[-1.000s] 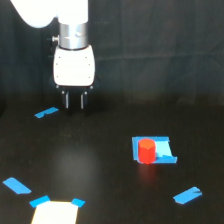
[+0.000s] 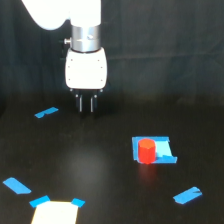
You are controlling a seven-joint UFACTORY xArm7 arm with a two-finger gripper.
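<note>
A white robot arm hangs from the top left, its gripper pointing down over the dark table, with two dark fingers apart and nothing seen between them. A red cylinder stands upright on a blue taped square at the right, well away from the gripper. A pale cream square object lies at the bottom left, cut off by the frame edge, beside blue tape.
Blue tape strips lie at the left, at the back left and at the lower right. The middle of the black table is clear. A dark curtain hangs behind.
The arm and gripper have moved a little to the right. The red cylinder and the cream object stand as before.
</note>
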